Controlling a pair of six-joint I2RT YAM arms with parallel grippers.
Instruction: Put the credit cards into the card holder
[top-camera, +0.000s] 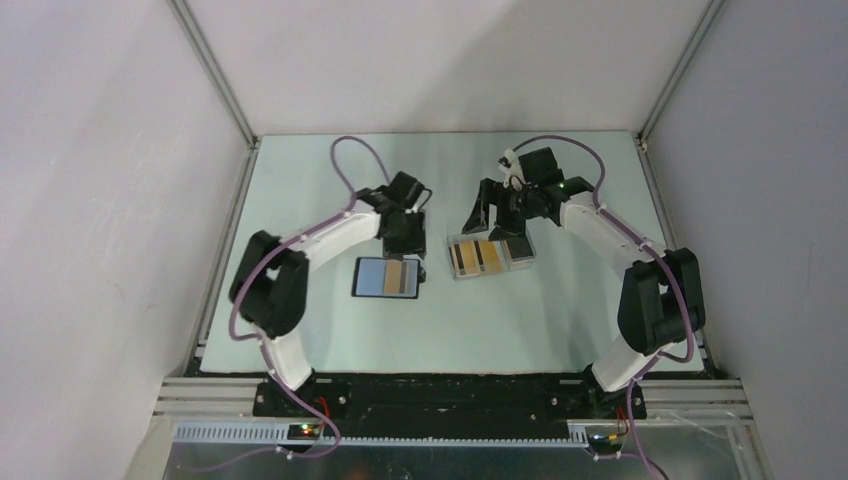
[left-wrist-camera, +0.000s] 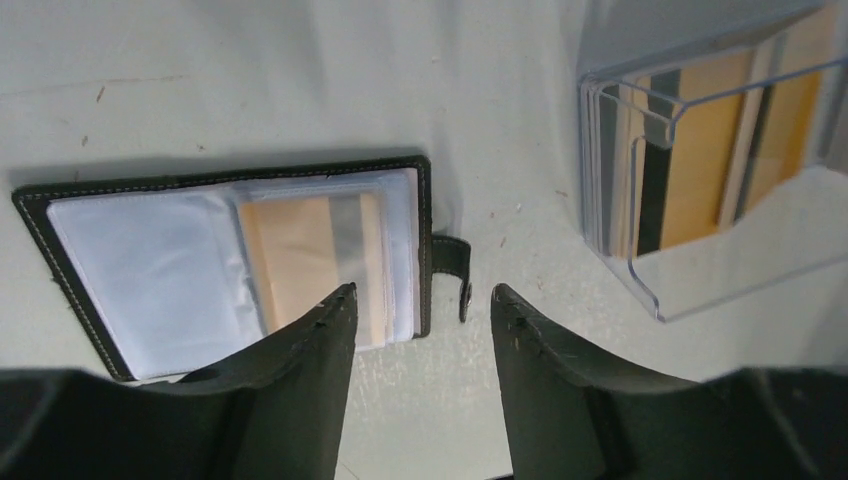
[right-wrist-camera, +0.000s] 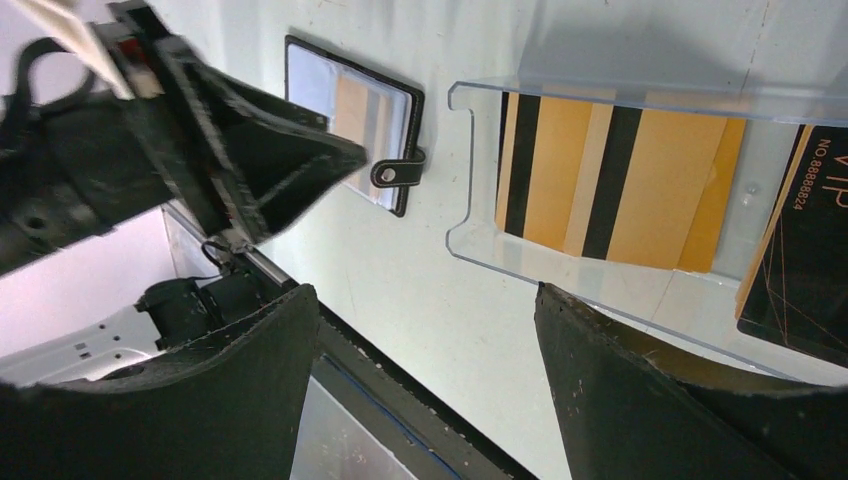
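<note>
The black-edged card holder (left-wrist-camera: 228, 175) lies open and flat, with clear sleeves and a strap at its right side. A beige striped card (left-wrist-camera: 295, 250) shows in its right-hand sleeve. My left gripper (top-camera: 403, 251) is open just over the holder's far right edge, nothing between its fingers. To the right sits a clear plastic box (top-camera: 475, 277). Gold cards (right-wrist-camera: 660, 190) with black stripes lie in its left compartment, a black card (right-wrist-camera: 800, 240) in the right one. Above the box's far left part, my right gripper (top-camera: 490, 230) stands open and empty.
Pale tabletop (top-camera: 435, 335) is bare in front of the holder and box and behind them. A narrow gap separates holder from box, and both grippers hang close together near it. The box's clear walls stand up around its cards.
</note>
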